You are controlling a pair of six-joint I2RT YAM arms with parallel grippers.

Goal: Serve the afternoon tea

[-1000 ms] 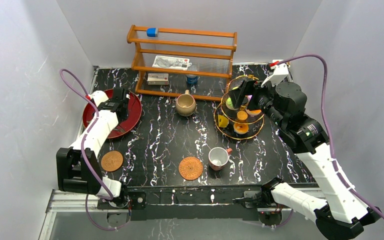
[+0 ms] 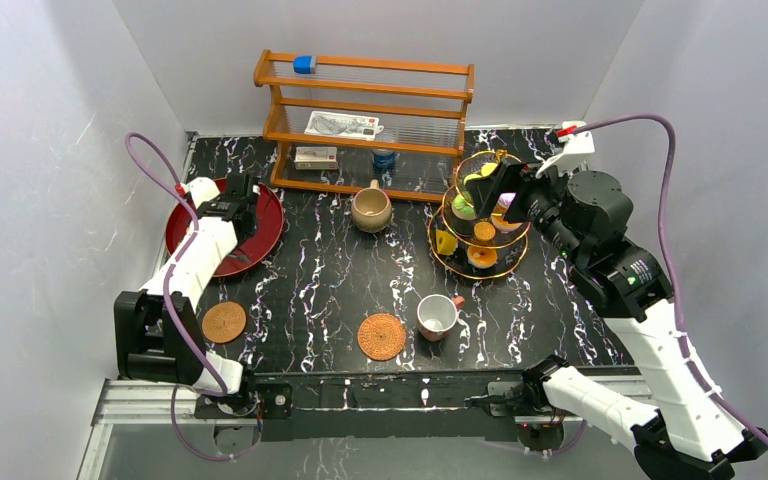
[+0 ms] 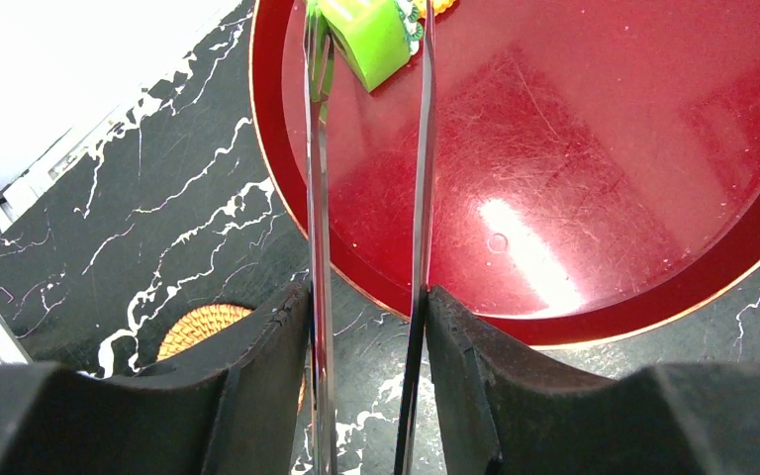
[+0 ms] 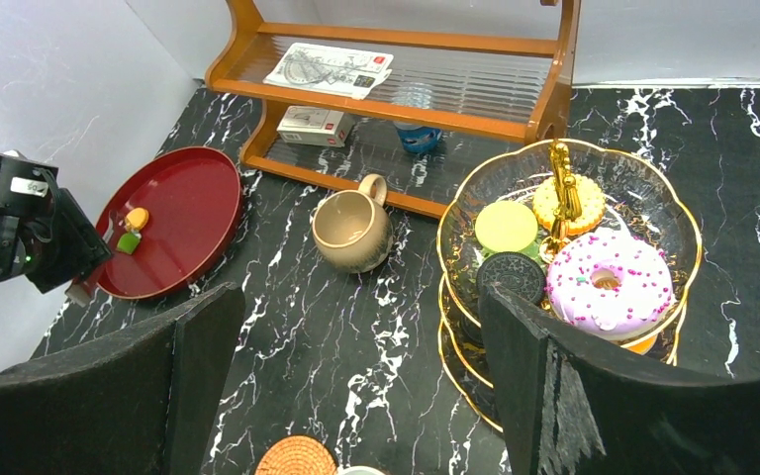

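A red plate lies at the left, with a green piece and a yellow one on it. My left gripper is over the plate, holding a pair of long metal tongs, part open at the green piece. My right gripper stands open above the tiered stand, which holds a pink donut, a green disc, a dark cookie and other sweets.
A beige mug stands mid-counter, a white mug nearer the front. Two coasters lie at the front. A wooden rack stands at the back. The central counter is largely clear.
The right arm has shifted slightly to the right in the top view. The left arm has moved very little over the plate.
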